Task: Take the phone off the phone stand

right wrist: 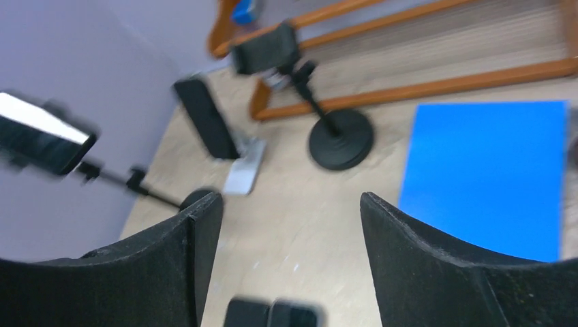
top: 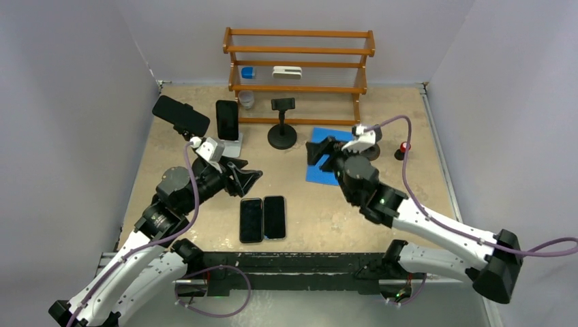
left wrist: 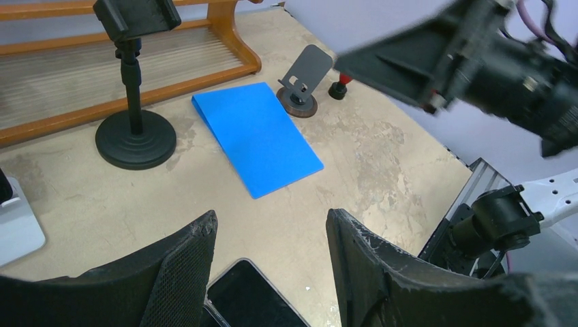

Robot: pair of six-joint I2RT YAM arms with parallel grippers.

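A black phone sits tilted on a stand at the left, and another leans upright on a silver stand beside it. Two phones lie flat near the front edge. My left gripper is open above the table, just behind those flat phones, with nothing between its fingers. My right gripper hangs open and empty over the blue mat, blurred in the left wrist view.
An empty black stand stands centre back before a wooden rack. A grey stand and a red-topped object are at the right.
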